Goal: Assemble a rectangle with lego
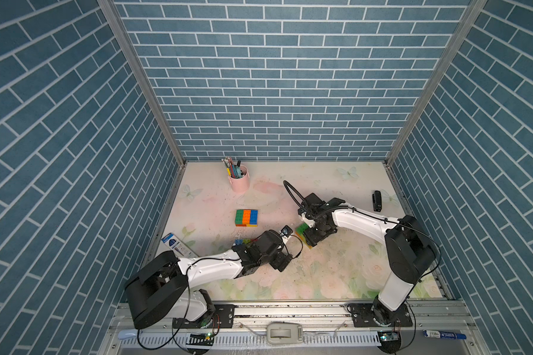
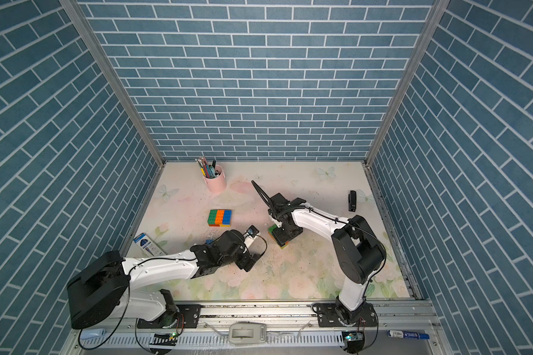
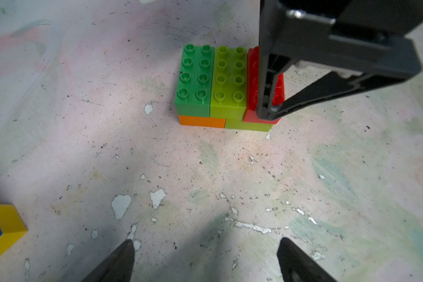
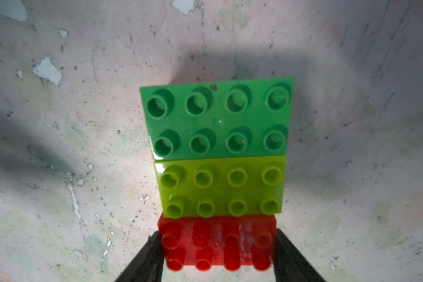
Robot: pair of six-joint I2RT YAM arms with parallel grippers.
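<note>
In the right wrist view a red brick (image 4: 218, 242) lies against a lime brick (image 4: 221, 188), with a green brick (image 4: 218, 119) on the lime brick's other side. My right gripper is shut on the red brick, one finger at each short end. Seen from the left wrist, these three form the top layer, over an orange brick (image 3: 201, 121) and a lime lower brick (image 3: 249, 125). The red brick's far part is hidden there by the right gripper. My left gripper stands open above bare table, nothing between its fingers.
A finished-looking block (image 1: 246, 217) of green, orange and blue bricks sits at the middle left. Several loose bricks (image 1: 242, 241) lie partly behind the left arm. A pink pen cup (image 1: 239, 179) stands at the back, a black stapler (image 1: 377, 201) at right.
</note>
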